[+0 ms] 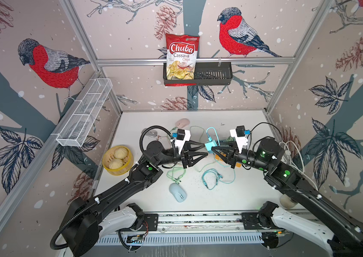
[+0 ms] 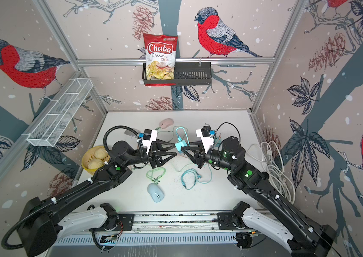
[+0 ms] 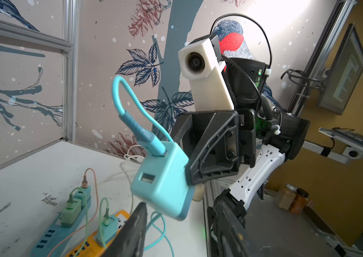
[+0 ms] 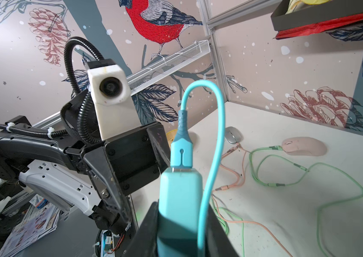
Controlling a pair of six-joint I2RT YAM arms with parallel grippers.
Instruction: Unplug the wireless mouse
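A cyan USB charger (image 1: 210, 144) with a cyan cable plugged into its top hangs above the table, my right gripper (image 2: 185, 148) shut on it. In the right wrist view the charger (image 4: 179, 205) fills the lower middle, its plug (image 4: 181, 150) upright. My left gripper (image 1: 196, 153) faces it, open and apart from it, with nothing between its fingers. A blue mouse (image 1: 177, 192) lies near the front edge; a pink mouse (image 4: 303, 146) and a grey mouse (image 4: 233, 135) lie at the back.
Power strips (image 3: 48, 239) with other plugged chargers and cables lie on the table (image 3: 10, 180). Coiled cables lie in the middle. A yellow basket of buns (image 1: 106, 165) is at the left; a black shelf with chips (image 1: 218, 75) hangs at the back.
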